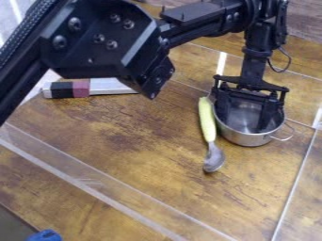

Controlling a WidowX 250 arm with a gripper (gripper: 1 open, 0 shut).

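A small steel pot (246, 134) with a wire handle stands on the wooden table at the right. My black gripper (249, 105) reaches down from above into the pot's top, its fingers inside or at the rim; whether they hold anything cannot be told. Just left of the pot lies a spoon (209, 136) with a pale yellow handle, its steel bowl toward the front.
At the back left, partly behind the arm, lies a white object with a pink and dark end (64, 88). A blue item (41, 235) is at the bottom-left corner. The front of the table (132, 184) is clear.
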